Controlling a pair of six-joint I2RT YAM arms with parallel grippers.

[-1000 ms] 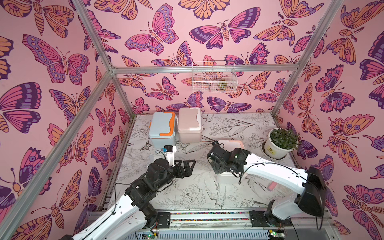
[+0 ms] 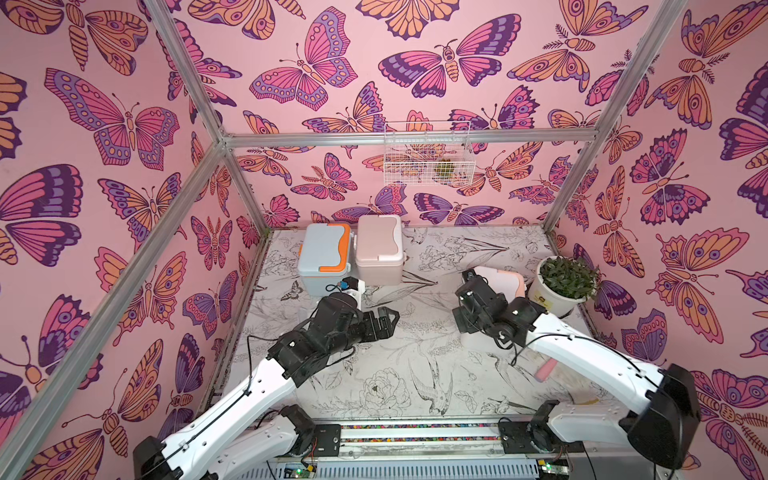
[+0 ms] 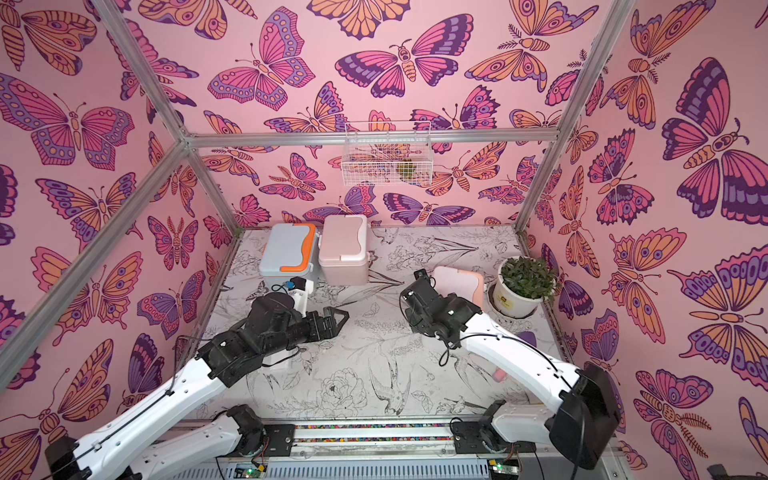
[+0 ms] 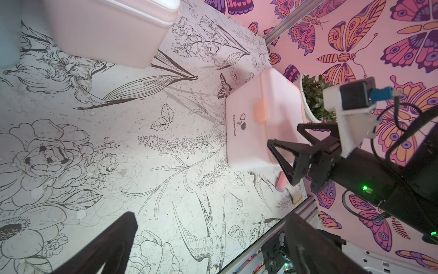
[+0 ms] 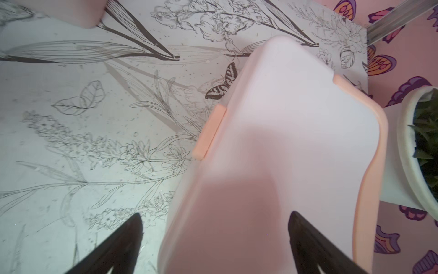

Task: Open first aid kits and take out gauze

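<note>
A pink medicine chest stands at the right of the table, lid closed, with a peach latch and handle; in the right wrist view its lid (image 5: 292, 155) fills much of the frame. My right gripper is open over the chest, nothing held. My left gripper (image 2: 382, 323) hangs open over the middle-left of the table, facing the chest. A blue-and-orange kit (image 2: 320, 260) and a pale pink kit (image 2: 379, 260) stand side by side at the back left, both closed. No gauze is visible.
A potted plant (image 3: 518, 300) stands close to the chest's right. A pink object (image 4: 281, 180) lies at the front right. A wire basket (image 2: 428, 168) hangs on the back wall. The table's middle is clear.
The pink chest has shifted rightwards, toward the plant, and my right arm has moved rightwards with it. My left arm has risen slightly toward the back.
</note>
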